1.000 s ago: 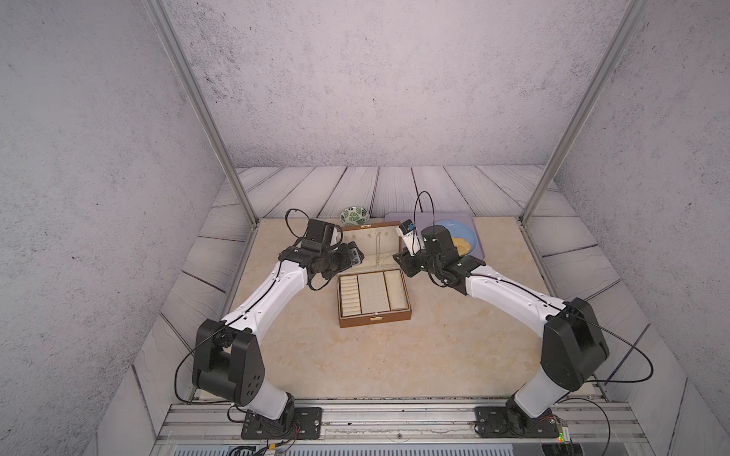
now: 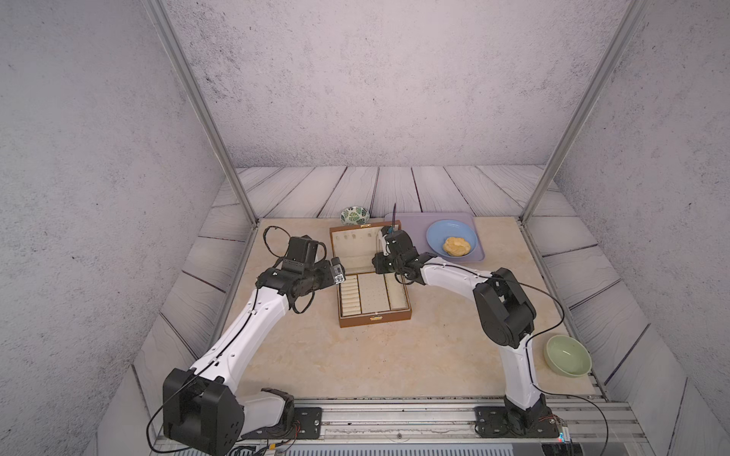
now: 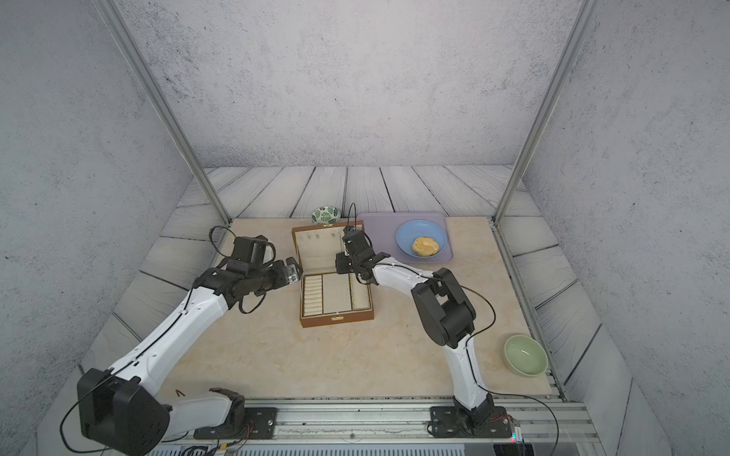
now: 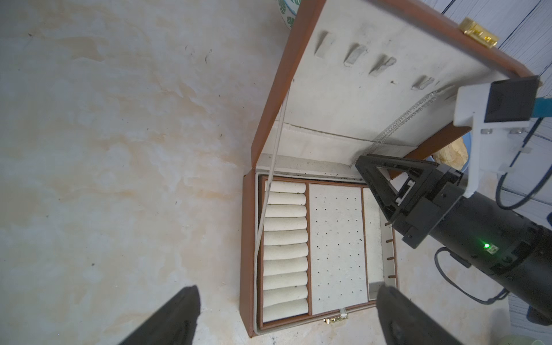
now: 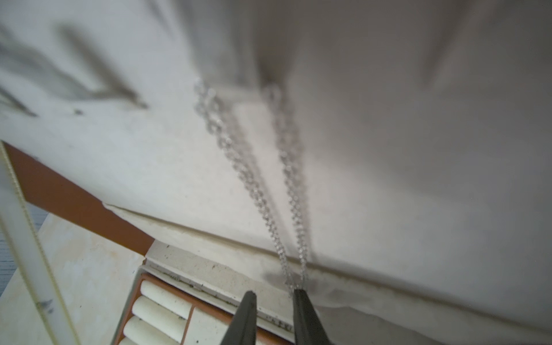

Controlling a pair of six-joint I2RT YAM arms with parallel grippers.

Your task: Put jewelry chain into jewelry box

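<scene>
The silver chain (image 5: 256,189) hangs as a long loop from a hook inside the raised lid of the brown jewelry box (image 4: 248,253). Its lower end reaches the tip of one finger of my right gripper. A narrow gap shows between that gripper's fingers, so it is part open; whether any link lies between them I cannot tell. In the left wrist view the same chain (image 4: 411,118) runs down the lid toward the right gripper. My left gripper is wide open and empty, left of the box.
Ring rolls (image 4: 285,235) and a flat padded section (image 4: 338,247) fill the box's base. A patterned bowl (image 2: 354,215) stands behind the lid. At the back right, a blue plate (image 2: 441,234) sits on a purple tray (image 2: 414,219). The front table is clear except for a green bowl at the right.
My right gripper has moved left from beside the lid to in front of it, at the chain. The left gripper has drawn back to the left and slightly forward.
</scene>
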